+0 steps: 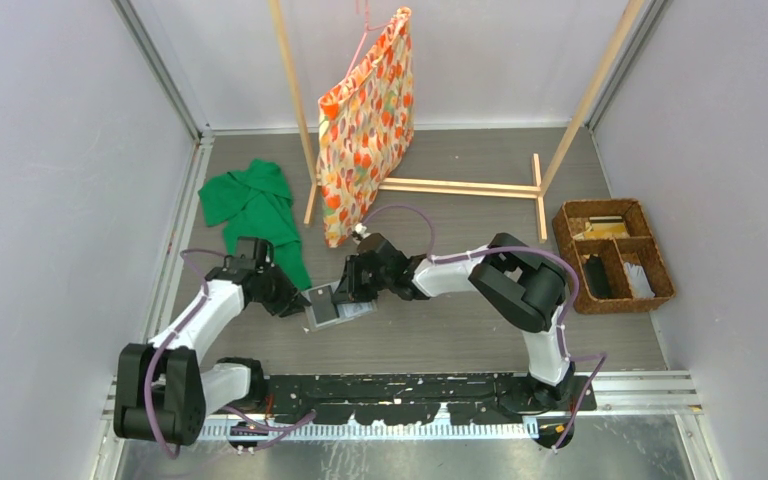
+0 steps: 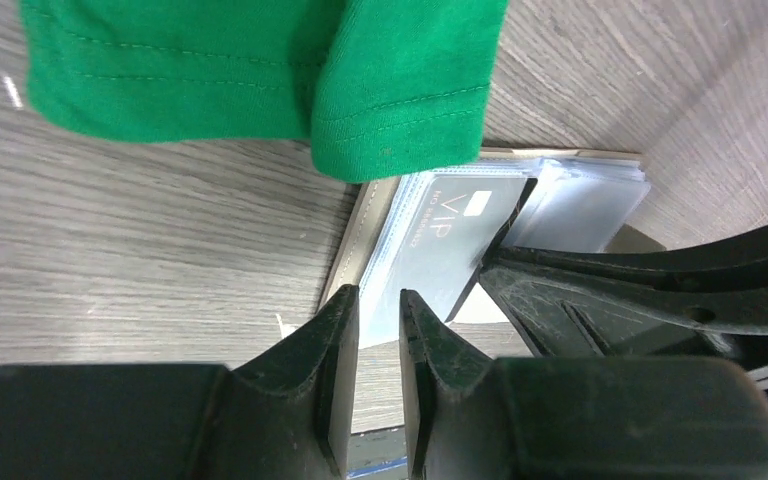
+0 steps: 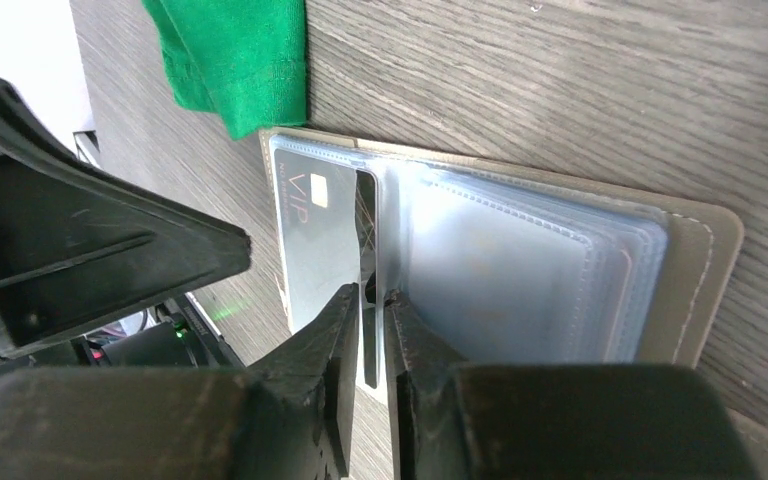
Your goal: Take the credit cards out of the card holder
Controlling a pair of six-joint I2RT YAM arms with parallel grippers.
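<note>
The open card holder (image 1: 323,305) lies on the floor between both grippers, with clear plastic sleeves. A grey VIP card (image 3: 312,215) shows in its left sleeve, beside a dark strip (image 3: 368,335) along the sleeve's right edge. At the holder's left edge, my left gripper is nearly shut, a narrow gap showing between its fingers. My right gripper stands over the dark strip with its fingertips close together. Whether those fingers grip the sleeve edge or the strip cannot be told.
A green cloth (image 1: 251,208) lies just behind the holder. The patterned bag (image 1: 365,135) hangs from a wooden frame (image 1: 460,187) at the back. A wicker basket (image 1: 613,300) with compartments stands far right. Floor between holder and basket is clear apart from my right arm.
</note>
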